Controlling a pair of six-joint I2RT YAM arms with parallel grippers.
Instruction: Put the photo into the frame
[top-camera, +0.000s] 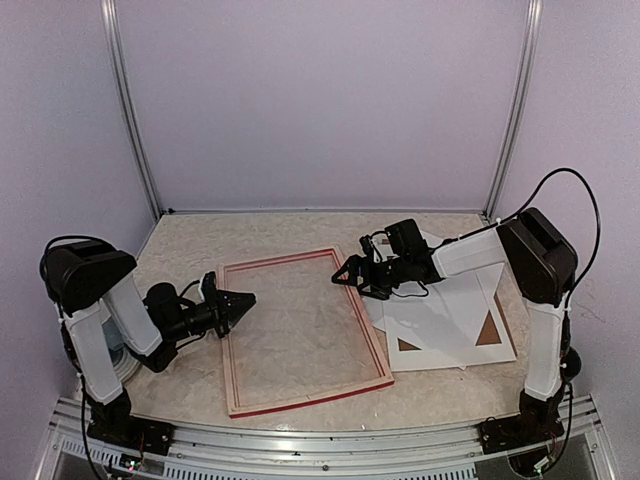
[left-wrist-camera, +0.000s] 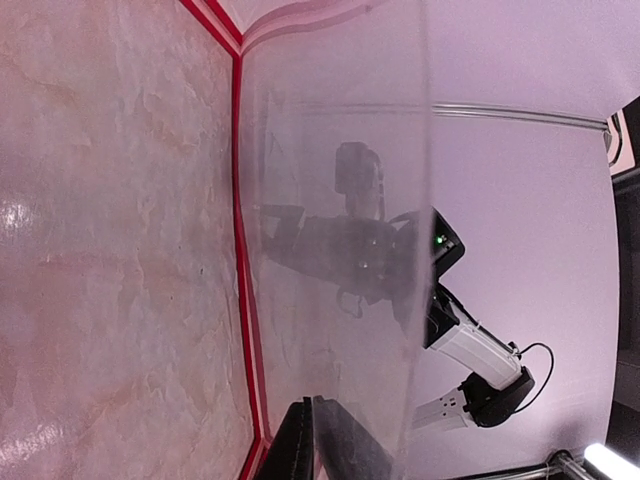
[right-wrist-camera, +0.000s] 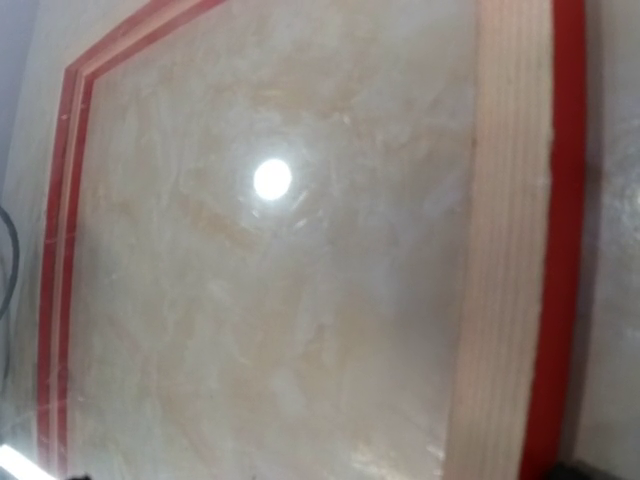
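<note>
The picture frame (top-camera: 376, 355), pale wood with red edges, lies flat at the middle of the table, its inside showing the tabletop through a clear pane. In the top view my left gripper (top-camera: 243, 303) is over its left side. The left wrist view shows this gripper shut at the edge of a translucent sheet (left-wrist-camera: 330, 190), through which the right arm shows. My right gripper (top-camera: 345, 275) stands open above the frame's upper right corner; only its tips show at the bottom of the right wrist view. No photo shows that I can tell as one.
White sheets or boards (top-camera: 435, 330) with brown triangular patches lie right of the frame, partly under the right arm. A round, pale object (top-camera: 127, 362) is half hidden behind the left arm. The table behind the frame is clear.
</note>
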